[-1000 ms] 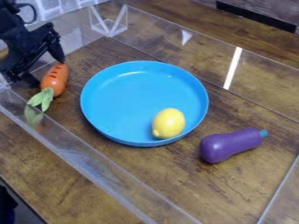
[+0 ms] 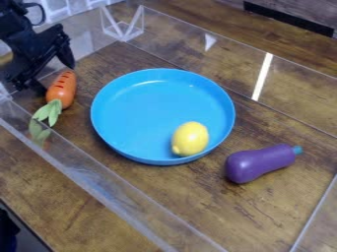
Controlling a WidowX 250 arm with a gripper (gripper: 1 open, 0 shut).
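At the upper left, my black gripper (image 2: 30, 61) reaches in over the left wall of a clear bin, just above and left of an orange toy carrot (image 2: 61, 89) with pale green leaves. I cannot tell whether its fingers are open or shut, as they are dark and partly lost in shadow. The carrot lies on the wooden floor beside a blue plate (image 2: 132, 98). A yellow lemon (image 2: 190, 139) sits on the plate's lower right. A purple eggplant (image 2: 258, 163) lies right of the plate.
Clear plastic walls (image 2: 265, 75) edge the wooden work area. Bare wood lies above the plate, to its upper right and below it.
The gripper has shifted very slightly at the upper left. The carrot, plate, lemon and eggplant look unmoved.
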